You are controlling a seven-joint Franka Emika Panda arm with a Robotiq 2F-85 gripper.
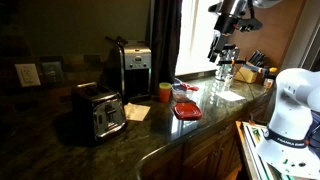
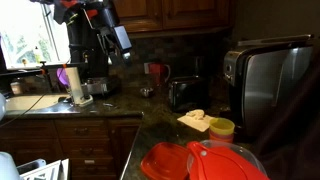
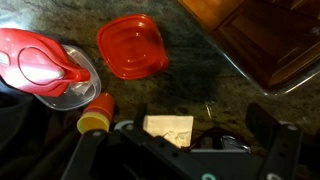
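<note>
A shallow square red dish (image 1: 187, 111) lies on the dark countertop; from above, in the wrist view, the same red dish (image 3: 132, 48) looks empty. Close to it sits a clear container with a red lid (image 3: 35, 62). A yellow and orange cup (image 3: 96, 116) stands beside that container. On a pale sheet of paper or cloth (image 1: 137, 112) something light-coloured rests, too small to identify. My gripper hangs high above the counter, its fingers spread wide with nothing held between them. In exterior view 1 the gripper (image 1: 214, 55) is at the upper right, well clear of the dishes.
A chrome toaster (image 1: 100, 110) and a tall silver appliance (image 1: 135, 70) stand along the back. The counter's front edge drops to wooden cabinets (image 1: 200, 158). At the far end are the sink area and window (image 2: 28, 35). Bare counter lies before the toaster.
</note>
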